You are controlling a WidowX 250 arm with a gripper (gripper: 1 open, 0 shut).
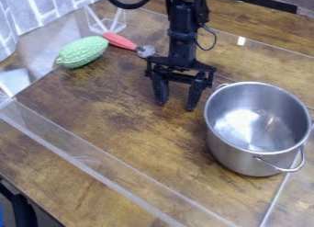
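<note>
My black gripper point(177, 91) hangs from the top centre, low over the wooden table point(98, 148), with its two fingers apart and nothing clear between them. To its right stands a steel pot point(255, 125) with handles. A green textured oval object point(83, 51) lies at the upper left, and a utensil with a red handle point(117, 40) lies just behind and left of the gripper.
Clear plastic walls or strips edge the left and front of the table area. The left front of the wooden surface is bare. The pot takes up much of the right side.
</note>
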